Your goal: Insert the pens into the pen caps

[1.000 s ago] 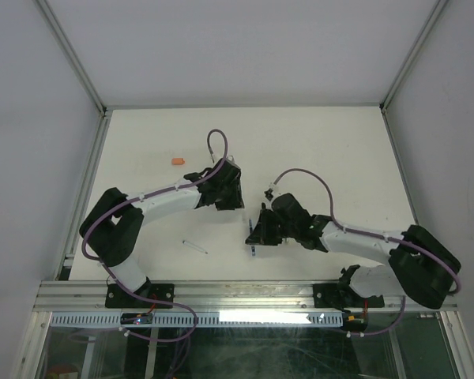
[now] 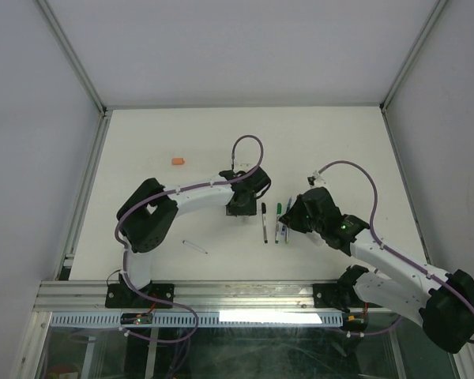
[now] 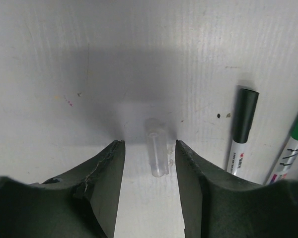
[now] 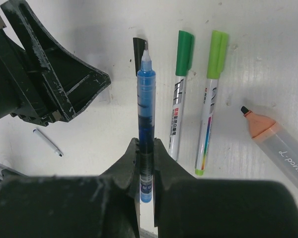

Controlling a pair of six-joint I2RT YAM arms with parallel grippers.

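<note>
In the left wrist view a small clear pen cap point(image 3: 158, 151) lies on the table. My left gripper is open just above it, one finger to each side, with nothing held. A blue pen point(image 4: 146, 106) stands out from my right gripper, which is shut on it; its pale tip is bare. Three capped markers lie in a row: one with a black cap point(image 3: 246, 114), one with a dark green cap point(image 4: 184, 54) and one with a light green cap point(image 4: 217, 54). The blue pen in the right gripper passes in front of the black-capped one in the right wrist view.
A clear marker with an orange end point(image 4: 283, 148) lies right of the row. A thin white pen point(image 2: 195, 246) is at the front left, and an orange block point(image 2: 178, 161) at the back left. Much of the back of the table is clear.
My right arm has moved right with the blue pen. The left gripper has moved right and slightly forward, now over the clear cap.
</note>
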